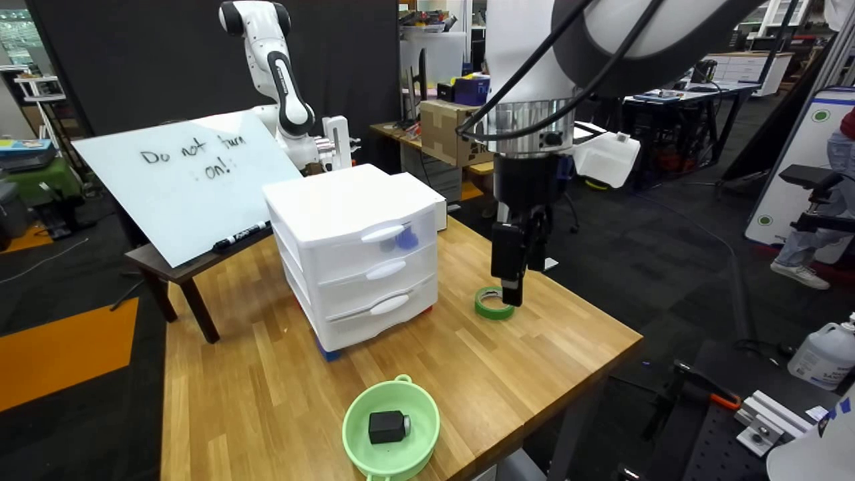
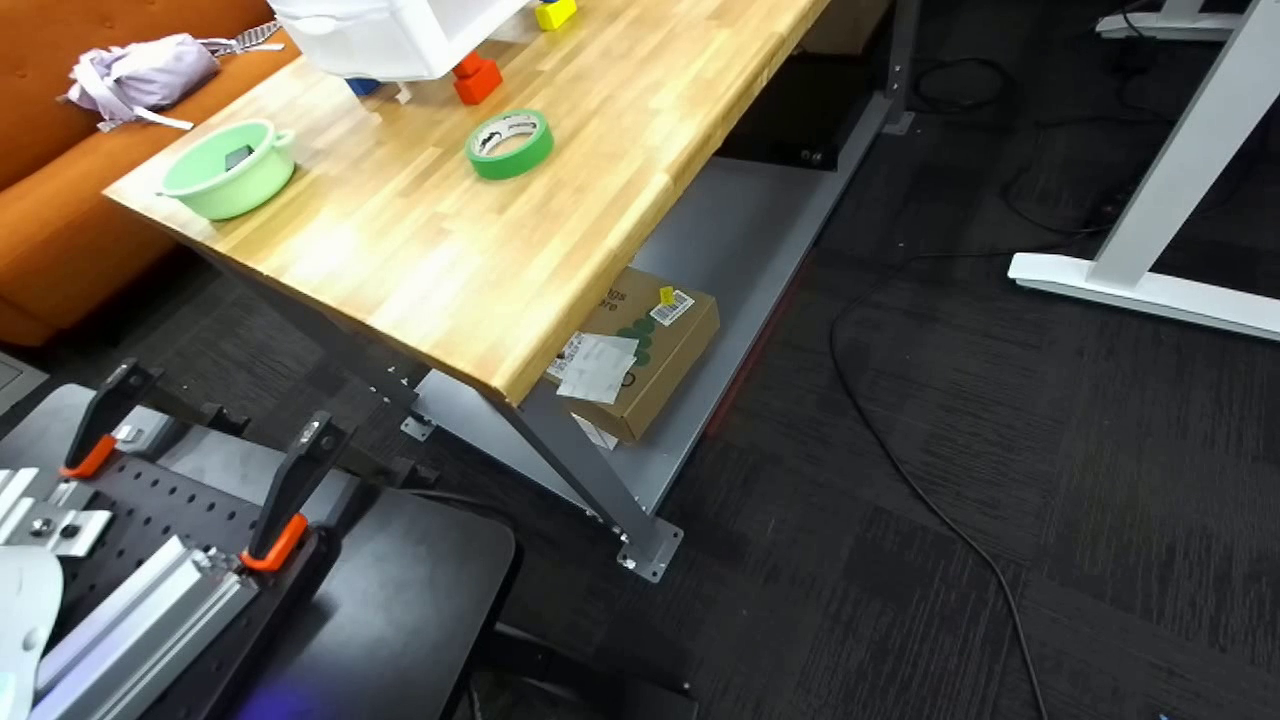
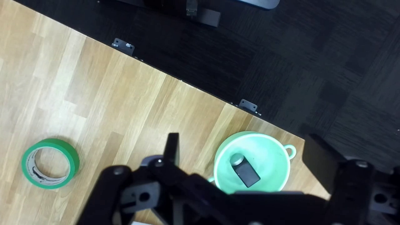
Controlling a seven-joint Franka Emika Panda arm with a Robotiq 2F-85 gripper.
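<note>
My gripper stands open above the table, its two black fingers wide apart with nothing held between them. Seen past the fingers in the wrist view, a light green bowl with small handles sits on the table near its edge. Inside the bowl lies a black bottle with a grey cap, on its side. A roll of green tape lies flat on the wood, left of the gripper in the wrist view. In exterior view 1 a finger overlaps the tape's right edge; the gripper is out of sight in exterior view 2.
A white drawer unit stands on coloured blocks in the middle of the table. Behind it, a whiteboard with writing and a marker leans on a dark stand. Bare wood lies between tape and bowl.
</note>
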